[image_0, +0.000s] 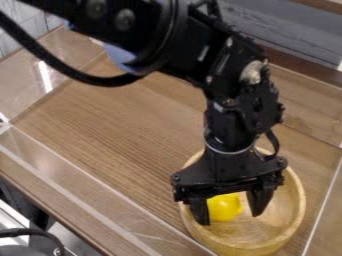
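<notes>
A yellow round object (223, 208) lies in a wooden bowl (278, 228) at the lower right of the camera view. My black gripper (229, 208) is down inside the bowl, open, with its fingers on either side of the yellow object, which is partly hidden behind them.
The wooden table (100, 135) is clear to the left of the bowl. A clear raised edge runs along the table's left and front. A dark cable crosses at the upper left, and a dark strip runs along the back.
</notes>
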